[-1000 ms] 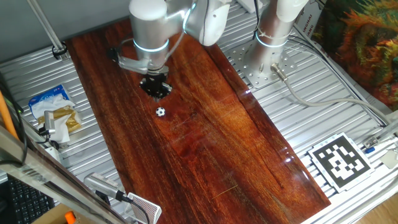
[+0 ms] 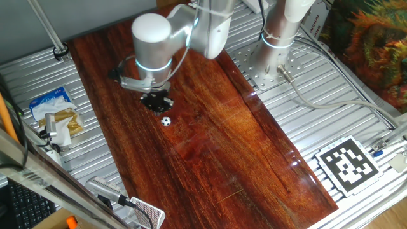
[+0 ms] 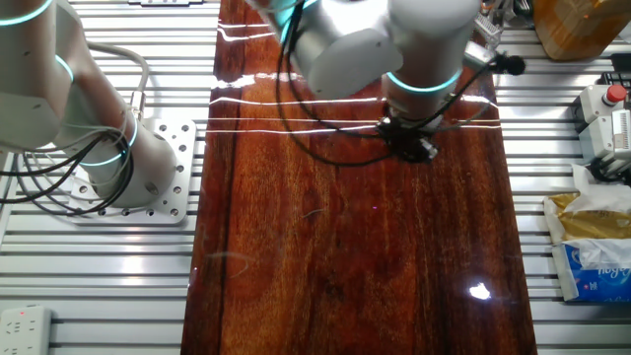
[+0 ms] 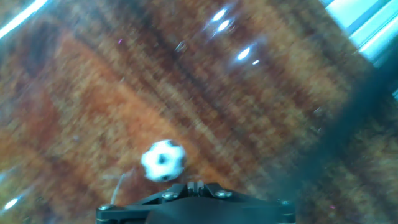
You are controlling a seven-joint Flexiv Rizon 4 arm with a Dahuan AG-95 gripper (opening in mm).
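A small white ball with black patches (image 2: 166,121), like a miniature football, rests on the dark wooden board (image 2: 222,152). My gripper (image 2: 157,102) hangs close beside it, toward the back of the board. Seen from the wrist, the ball (image 4: 163,160) lies just beyond the fingertips and a little to the left, apart from them. The gripper looks shut there, its fingertips together in the middle with nothing between them. In exterior view 2 the gripper (image 3: 412,148) appears over the board, and the ball cannot be made out.
Most of the board is bare. A black-and-white marker plate (image 2: 348,165) lies on the slatted metal table at right. A tissue pack (image 2: 56,114) sits off the board at left, and a white mesh box (image 2: 147,215) stands at the front edge.
The ball has shifted slightly toward the front of the board during the last second. My gripper has moved a bit forward.
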